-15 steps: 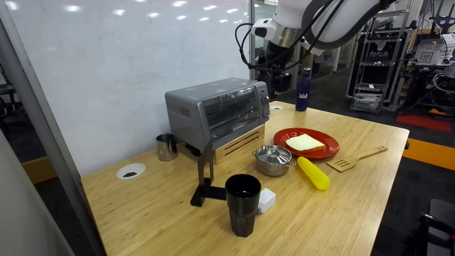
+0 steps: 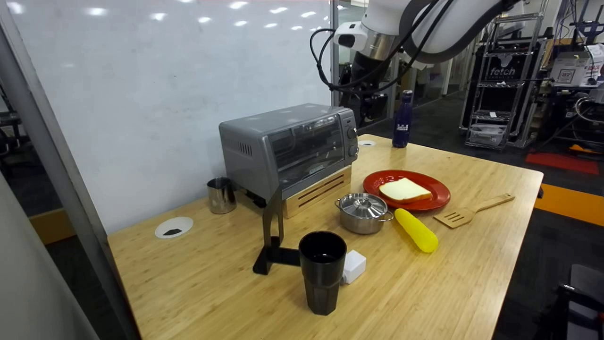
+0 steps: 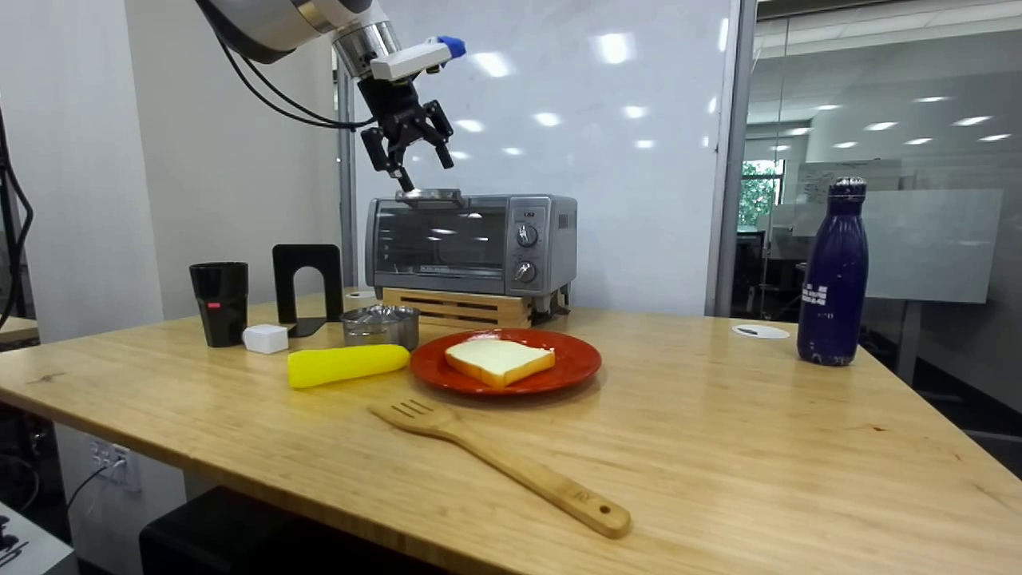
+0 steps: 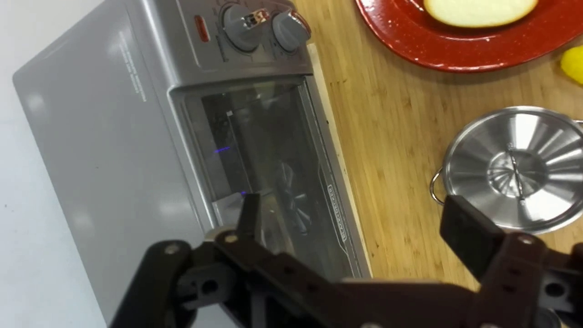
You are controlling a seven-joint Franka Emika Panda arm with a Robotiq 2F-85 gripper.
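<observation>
My gripper (image 3: 427, 172) hangs open in front of the upper part of the grey toaster oven (image 3: 541, 244). Its two black fingers stand wide apart in the wrist view, with nothing held between them. Beneath that gap lie the glass oven door (image 4: 284, 142) and bare wood, the left finger (image 4: 249, 213) overlapping the door. The right finger (image 4: 464, 235) overlaps the near edge of a lidded steel pot (image 4: 516, 164). A small silver piece (image 3: 429, 196) shows just under the fingertips in exterior view 2; I cannot tell what it is. The oven door is shut.
A red plate (image 2: 441, 190) with bread (image 2: 405, 190), a yellow object (image 2: 416, 229) and a wooden spatula (image 2: 464, 215) lie near the pot. A black cup (image 2: 322, 272), black stand (image 2: 272, 226), steel cup (image 2: 221, 195) and blue bottle (image 2: 402, 122) stand farther out. The front right is clear.
My gripper has shifted and turned slightly behind the oven's right end in exterior view 1. The objects on the table have not moved.
</observation>
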